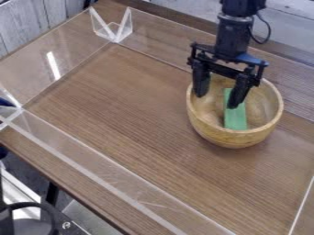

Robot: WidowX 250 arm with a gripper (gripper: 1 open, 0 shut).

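My dark gripper (pixel 223 81) hangs from the top of the camera view over a round wooden bowl (pixel 227 132), its fingers spread open, reaching down at the bowl's rear and inside it. A green oblong object (pixel 234 115) lies in the bowl, just below the fingers, with nothing visibly held.
The wooden table (pixel 105 119) is mostly clear left of and in front of the bowl. A clear, V-shaped plastic item (pixel 110 26) sits at the back left. Dark objects show at the bottom left edge.
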